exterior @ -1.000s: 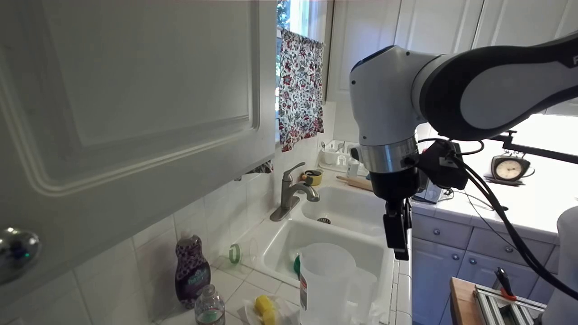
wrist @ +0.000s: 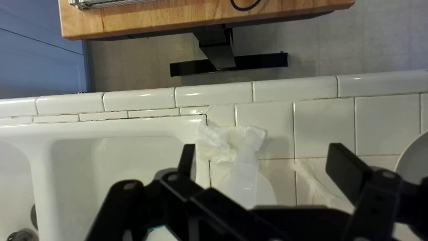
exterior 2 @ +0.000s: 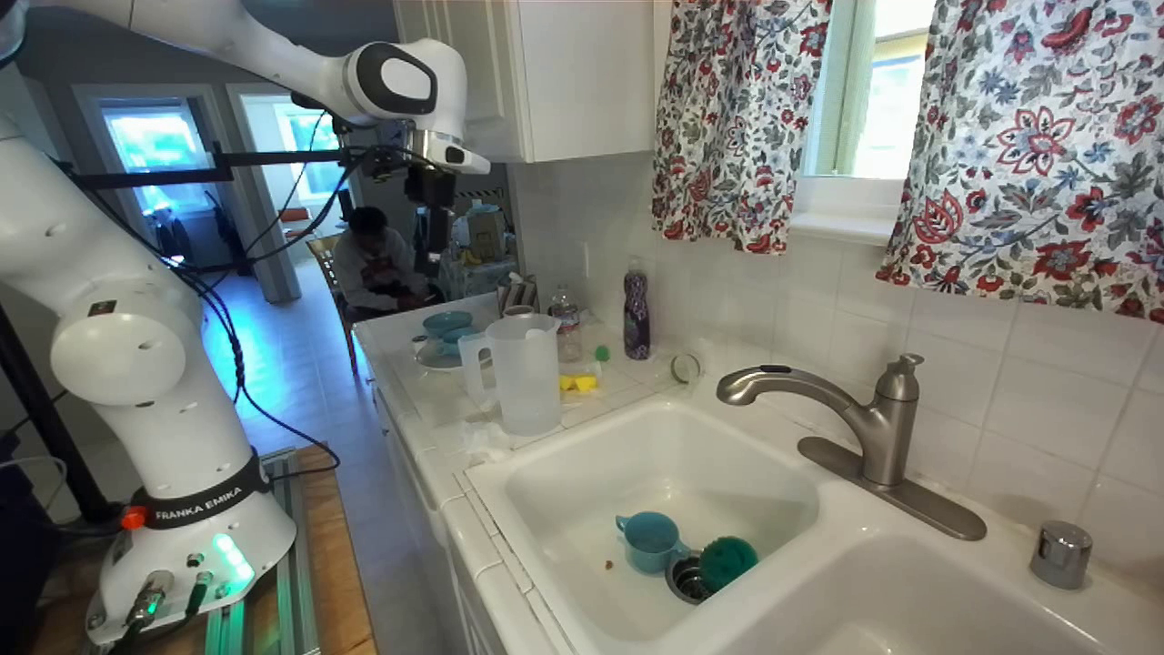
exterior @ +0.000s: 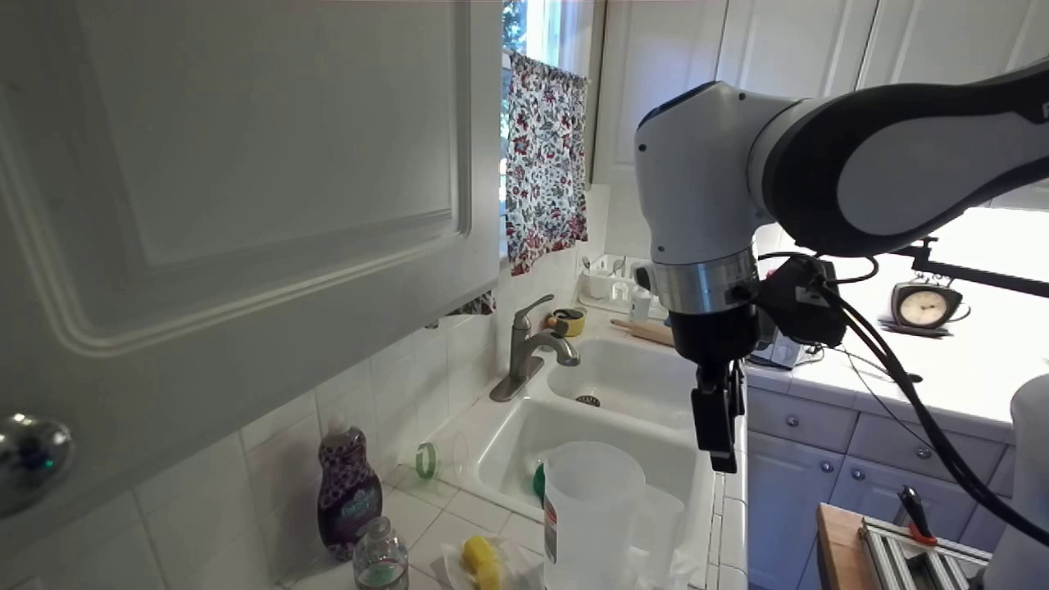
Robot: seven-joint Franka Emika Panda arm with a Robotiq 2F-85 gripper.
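Observation:
High over the counter's front edge, my gripper points down, fingers apart and nothing between them in the wrist view. A translucent pitcher stands upright on the tiles beside the sink, below the gripper and clear of it. In the near sink basin are a blue cup and a green scrubber, close to the drain. Crumpled white paper lies at the basin's corner, seen from above between my spread fingertips. A yellow sponge rests behind the pitcher.
A purple soap bottle and a clear bottle stand near the wall. Blue dishes sit at the counter's far end. The faucet rises behind the sink. A closed cabinet door fills much of one view's left side.

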